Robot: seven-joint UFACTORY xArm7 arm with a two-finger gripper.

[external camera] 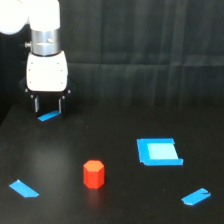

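A red hexagonal block [94,174] rests on the black table, left of centre and toward the front. At the back left, my gripper [48,103] points down from the white arm [47,73], well away from the block. Its two dark fingers appear spread apart, and nothing shows between them except a piece of blue tape on the table behind or below. Right of the block lies a pale square [161,151] edged with blue tape.
Blue tape strips mark the table at the front left [23,188], the front right [196,197] and beneath my gripper [49,115]. A dark curtain [140,50] hangs at the back. Open black table separates the gripper, block and square.
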